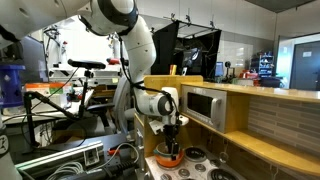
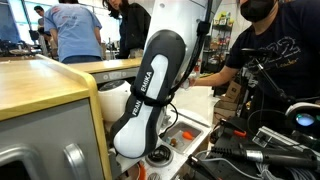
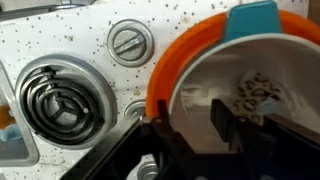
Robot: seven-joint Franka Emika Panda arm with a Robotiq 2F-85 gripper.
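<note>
In the wrist view an orange ring-shaped rim (image 3: 165,80) surrounds a pale, whitish bowl-like interior (image 3: 205,85). Brown crumb-like bits (image 3: 258,95) lie inside it, and a teal piece (image 3: 253,20) sits on its upper edge. My gripper is over its near-left side, the dark fingers (image 3: 166,142) apart on either side of the pale wall; whether they touch it cannot be told. Exterior view 1 has the orange pot (image 1: 168,158) on the white stove top, directly below my gripper (image 1: 170,140).
A coil burner (image 3: 65,102) and a silver knob (image 3: 130,42) are left of the pot in the wrist view. A microwave (image 1: 204,106) and a wooden shelf (image 1: 255,115) stand behind the stove. One person (image 2: 270,60) is close by at the right of exterior view 2.
</note>
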